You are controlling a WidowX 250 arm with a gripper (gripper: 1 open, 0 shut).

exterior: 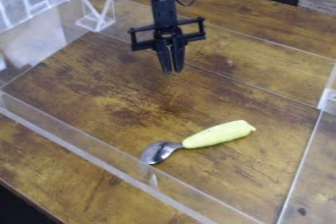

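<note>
My black gripper [171,63] hangs over the upper middle of the wooden board, its fingers close together with a narrow gap at most and nothing visible between them. In the lower middle lies a spoon [160,152] with a steel bowl at the left and a pale yellow-green handle [218,134] pointing up to the right, well apart from the gripper.
Clear plastic walls edge the wooden surface [98,100] along the bottom left and right. A clear corner piece [98,14] stands at the upper left, beside the arm. The middle of the surface is clear.
</note>
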